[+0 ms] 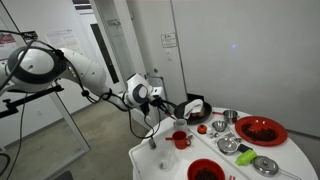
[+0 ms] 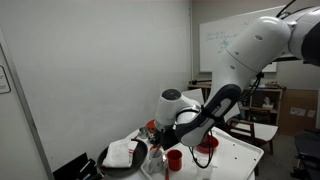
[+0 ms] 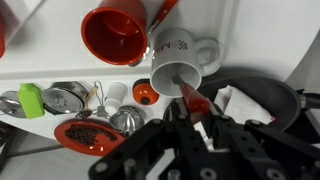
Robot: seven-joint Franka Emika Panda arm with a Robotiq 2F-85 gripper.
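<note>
In the wrist view my gripper is shut on a slim reddish utensil [image 3: 194, 99]. The utensil's far end points into the mouth of a white mug [image 3: 207, 52], which has its handle at the right. How deep it reaches, and whether it touches the mug, I cannot tell. Seen from exterior view 1, the gripper [image 1: 166, 108] hangs just above the mugs at the far side of the white table. A red mug [image 3: 113, 36] stands close beside the white one.
A black pan [image 3: 262, 88] holding a white cloth [image 3: 246, 108] borders the white mug. A small red-orange item [image 3: 145, 93] and metal pots [image 3: 64, 97] lie on the other side. Red plates [image 1: 261, 130] and a green item [image 1: 246, 157] spread across the table.
</note>
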